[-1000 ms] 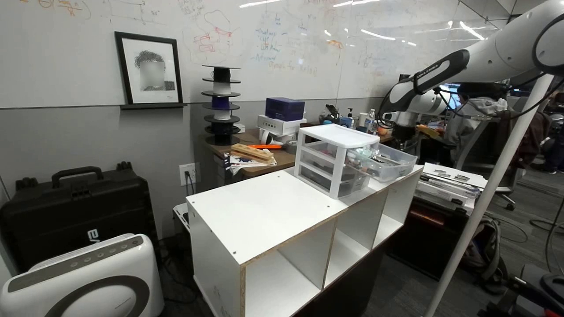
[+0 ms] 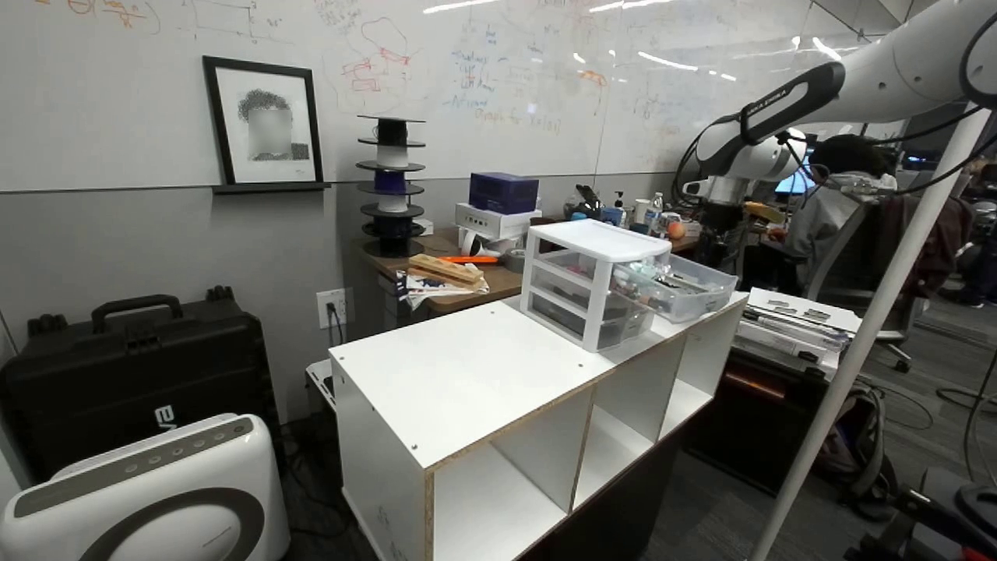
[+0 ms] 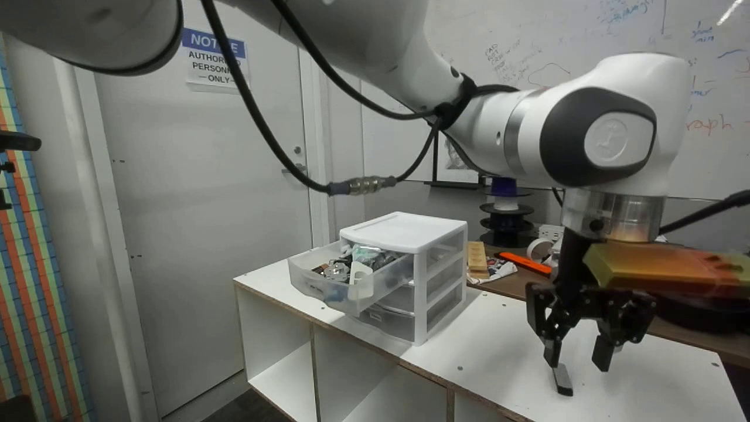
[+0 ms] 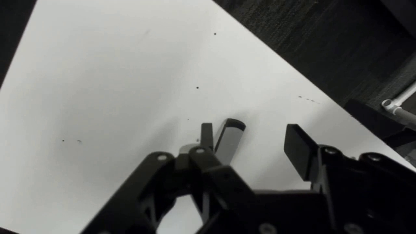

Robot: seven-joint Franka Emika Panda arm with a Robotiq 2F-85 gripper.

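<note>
In exterior view 2 my gripper points downward, its two fingers apart. A small grey strip with a dark end shows just below the left fingertip. The wrist view has this grey strip close beside the inner side of the left finger, well away from the right finger. Whether it touches the left finger I cannot tell. Exterior view 1 shows no strip on the white shelf top; there, the dark gripper hangs behind the open drawer.
On the white shelf unit stands a drawer tower, its top drawer pulled out and full of small items. The desk behind carries boxes and an orange tool. Much of the shelf top beside the tower is bare.
In exterior view 1 the arm's wrist and hand have shifted slightly up and to the right. The drawer tower and shelf look the same.
</note>
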